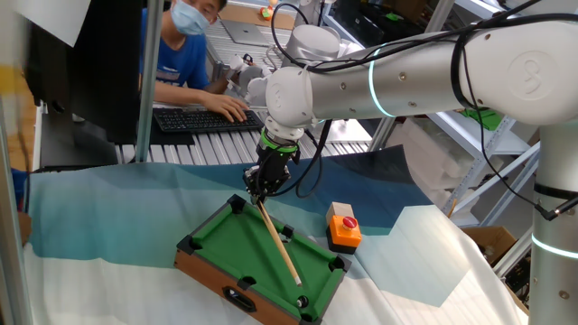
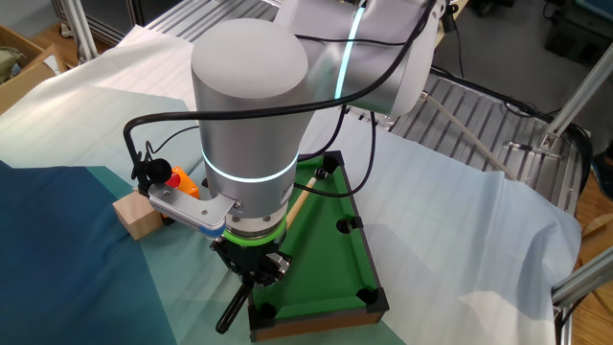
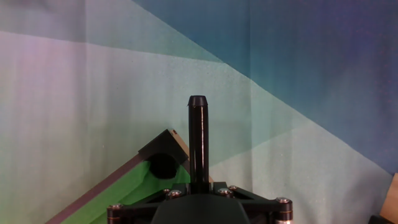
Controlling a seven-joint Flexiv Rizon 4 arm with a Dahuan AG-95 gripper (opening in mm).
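A small pool table with green cloth and wooden sides lies at an angle on the covered worktop. My gripper is above its far corner, shut on a cue stick. From the fingers, the pale wooden shaft slants over the cloth. Its tip ends close to a dark ball near the opposite end. In the wrist view the cue's black butt sticks out past the gripper, beside a corner pocket. Whether the tip touches the ball cannot be told.
An orange box with a red button and a wooden block stand beside the pool table. A masked person sits behind at a keyboard. Cables loop around the arm. The cover sheet beside the table is clear except for the orange button box and the wooden block.
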